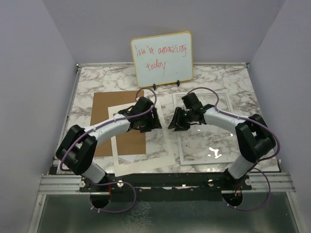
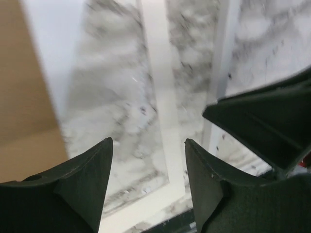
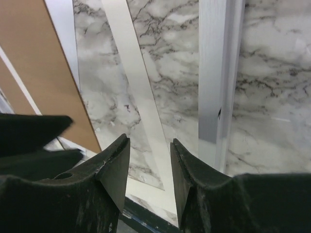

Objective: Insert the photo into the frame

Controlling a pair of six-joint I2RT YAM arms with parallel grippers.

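Note:
A white rectangular border point(image 1: 167, 148) lies askew over a brown board point(image 1: 127, 144) at left. Pale sheet edges point(image 1: 129, 158) show along the board; I cannot tell whether they are the photo. To the right lies a white frame point(image 1: 214, 162). My left gripper point(image 1: 153, 128) is above the border's right side, fingers parted and empty; in its wrist view the border's strip point(image 2: 163, 82) passes beyond the fingertips. Close beside it, my right gripper point(image 1: 176, 128) hovers near the gap between border and frame, its fingers apart with nothing gripped.
A whiteboard point(image 1: 163, 58) with red writing stands at the back. A small white irregular patch point(image 1: 214, 152) shows inside the frame. Both grippers are close together, with little room between them. Bare marble table point(image 1: 107, 77) shows at the back left.

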